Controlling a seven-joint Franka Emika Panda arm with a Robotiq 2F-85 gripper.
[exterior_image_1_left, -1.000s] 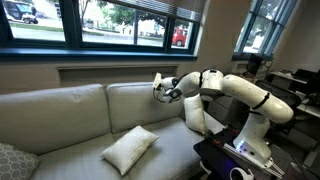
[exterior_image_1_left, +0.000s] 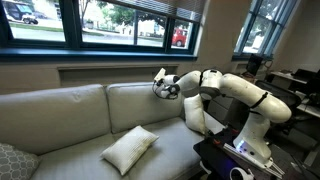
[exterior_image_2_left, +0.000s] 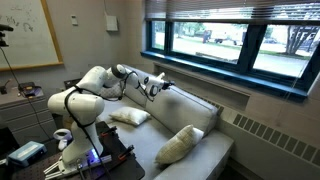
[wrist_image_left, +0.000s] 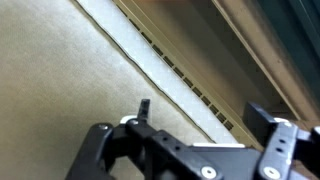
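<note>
My gripper stands open in the wrist view, its two dark fingers well apart. No object is held between them. In exterior view 1 the gripper (exterior_image_1_left: 158, 83) is at the top edge of the light grey sofa (exterior_image_1_left: 60, 118), in front of the wall. Exterior view 2 has the arm stretched along the sofa back, the gripper (exterior_image_2_left: 163, 82) at its upper edge. Whether it touches the fabric, I cannot tell. Bits of white show around the gripper's base in the wrist view; what they are is unclear.
A pale pillow (exterior_image_1_left: 129, 149) rests on the seat, and another pillow (exterior_image_1_left: 195, 113) leans near the arm. At the far left is a grey cushion (exterior_image_1_left: 15, 162). Behind the sofa, a slotted grille (wrist_image_left: 178, 70) runs along the wall below the window. Much of the seat is bare.
</note>
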